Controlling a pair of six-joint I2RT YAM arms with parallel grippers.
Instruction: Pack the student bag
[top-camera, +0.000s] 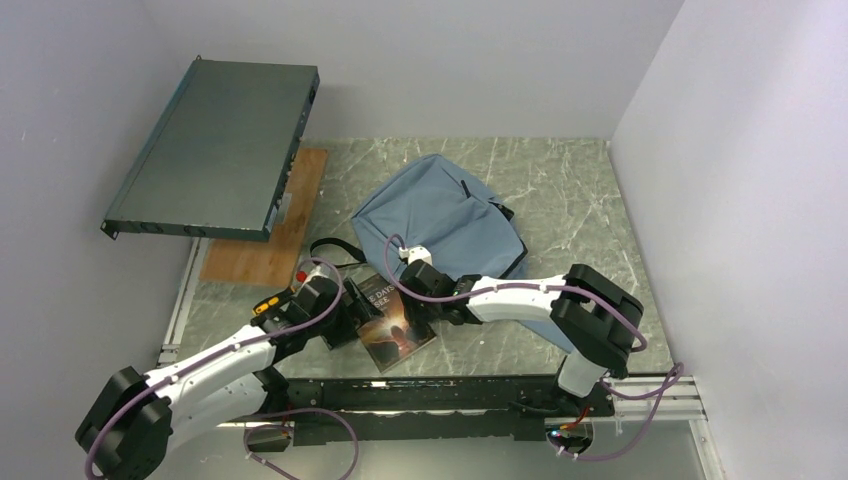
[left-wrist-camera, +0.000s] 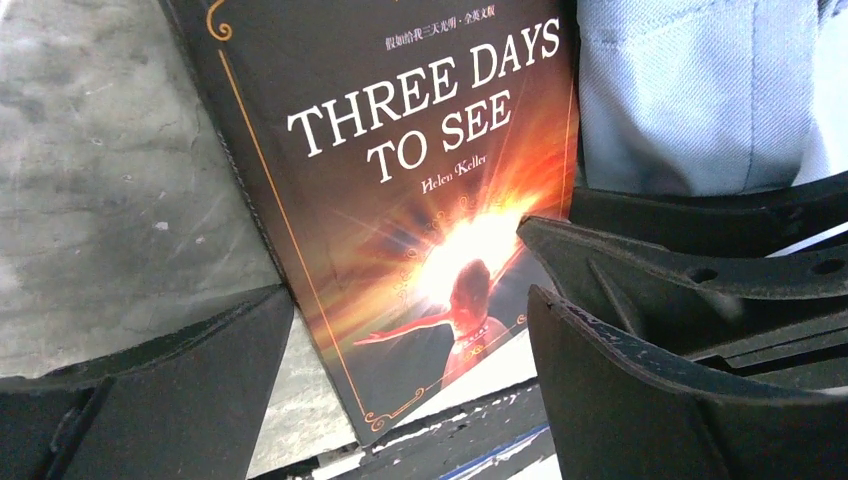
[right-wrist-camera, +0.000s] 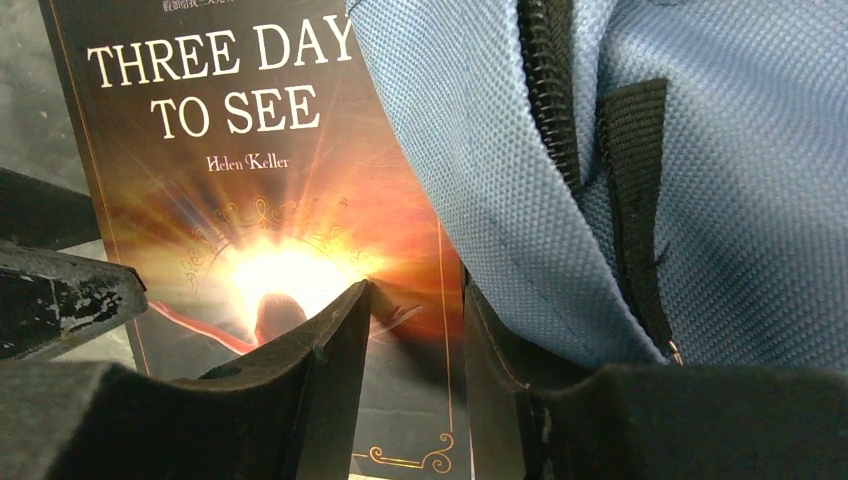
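Observation:
The dark book (top-camera: 393, 338) titled "Three Days to See" lies cover up at the front of the table, beside the blue bag (top-camera: 440, 215). Its right edge lies between the fingers of my right gripper, which is shut on it. One of those fingers (left-wrist-camera: 620, 265) reaches over the cover in the left wrist view. My left gripper stands open above the book's lower part, its left finger (left-wrist-camera: 230, 350) near the left edge. Bag fabric with a black zipper (right-wrist-camera: 548, 90) hangs over the book's upper right side.
A yellow-black tool (top-camera: 268, 303) lies left of my left gripper, and a black strap (top-camera: 338, 250) loops behind it. A large dark metal box (top-camera: 215, 145) overhangs a wooden board (top-camera: 255, 260) at the left. Bare table (top-camera: 560, 200) shows right of the bag.

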